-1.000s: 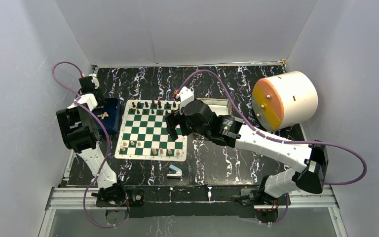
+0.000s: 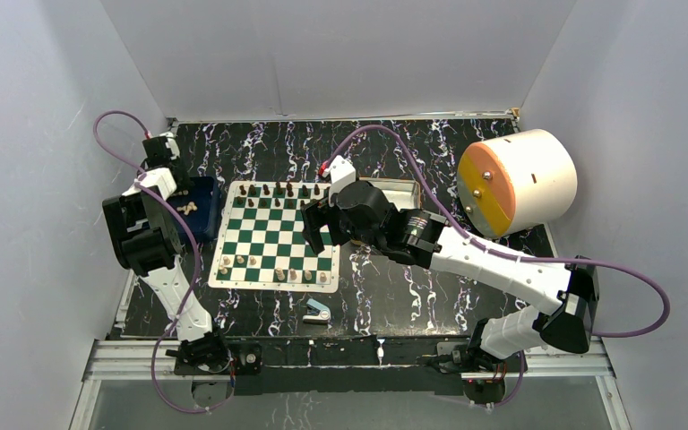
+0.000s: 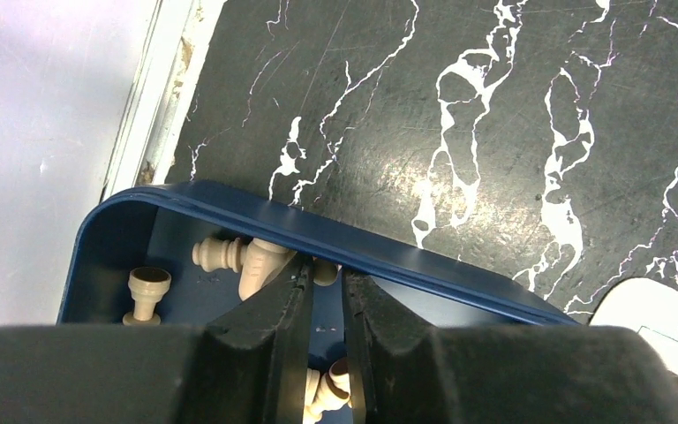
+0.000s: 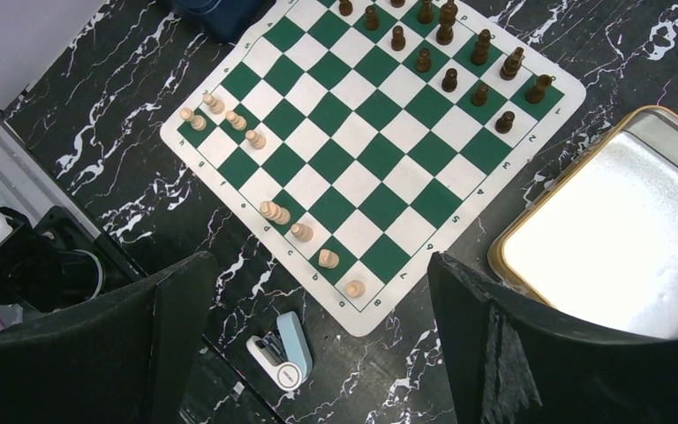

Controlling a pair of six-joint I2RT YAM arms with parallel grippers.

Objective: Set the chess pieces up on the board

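In the left wrist view, my left gripper reaches into the blue box (image 3: 185,205) by its far wall. It is shut on a pale chess piece (image 3: 325,272), of which only a small rounded part shows between the fingertips. More pale pieces (image 3: 146,291) lie loose in the box, one on its side near its left end. On the green-and-white board (image 4: 356,135), dark pieces (image 4: 479,49) stand along the far side and several pale pieces (image 4: 301,231) along the near edge, with a gap between two groups. My right gripper is open and empty above the board's right side.
A gold-rimmed tray (image 4: 503,265) sits right of the board. A stapler-like object (image 2: 317,312) lies in front of it. At the right stands a large cream cylinder (image 2: 537,179) with a coloured face. Bare table shows behind the board.
The left arm looks unmoved over the box. The right arm has shifted very slightly; the board pieces stand as before.
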